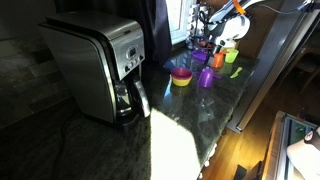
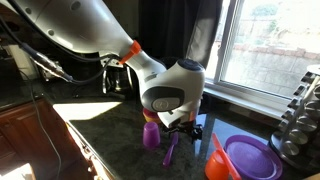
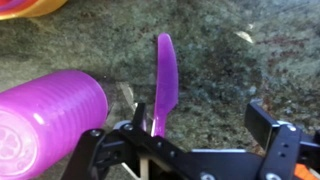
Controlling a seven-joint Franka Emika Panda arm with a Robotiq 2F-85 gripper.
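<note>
My gripper hangs open over the dark counter, nothing between its fingers. In the wrist view a purple knife (image 3: 166, 75) lies flat, its handle end running down beside the left finger. A purple ribbed cup (image 3: 60, 112) is to the left of the gripper, seen also as a purple cup (image 1: 206, 77) in exterior view 1. In exterior view 2 the gripper (image 2: 184, 130) stands close above the purple knife (image 2: 170, 150), right of the purple cup (image 2: 151, 134).
Stacked bowls (image 1: 181, 76) are left of the cup. An orange cup (image 2: 218, 162) and a purple plate (image 2: 252, 157) stand to the right, near a spice rack (image 2: 298, 128). A green cup (image 1: 231, 56) is at the far end. A coffee maker (image 1: 100, 65) occupies the near counter.
</note>
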